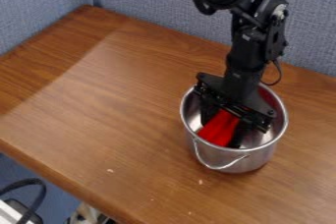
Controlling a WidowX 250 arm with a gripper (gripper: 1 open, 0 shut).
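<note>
A silver metal pot (238,160) with a wire handle stands on the right half of the wooden table. Inside it lies a red object (218,129). My black gripper (226,118) reaches down from the top into the pot, at the red object. The fingers are mostly hidden in the pot, so whether they are closed on the object is hard to see.
The wooden table (98,100) is clear to the left of the pot. Grey padded walls stand behind and at the left. Cables and a clamp sit beyond the table's lower left edge.
</note>
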